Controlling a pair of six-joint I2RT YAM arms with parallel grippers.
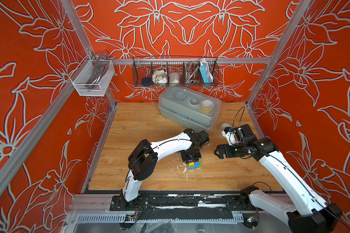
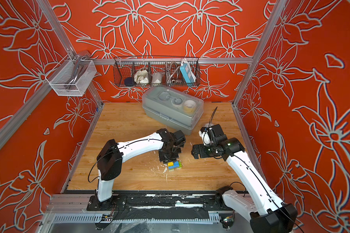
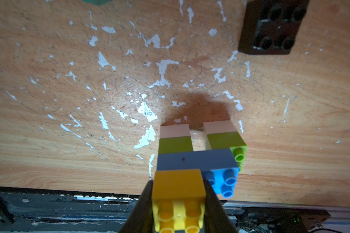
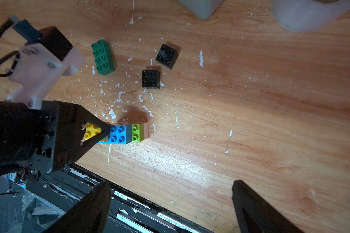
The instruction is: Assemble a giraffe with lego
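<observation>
My left gripper is shut on a yellow brick, which is on or just over the left part of a blue brick. Below the blue brick are two lime green bricks on pink bricks, standing on the table near the front. Two dark bricks and a green brick lie loose farther back. My right gripper hangs open to the right of the stack, nothing between its fingers.
A grey lidded case stands at the back, with a translucent cup beside it. Bare table shows at the left, and free room at the right front. A wire basket hangs on the back wall.
</observation>
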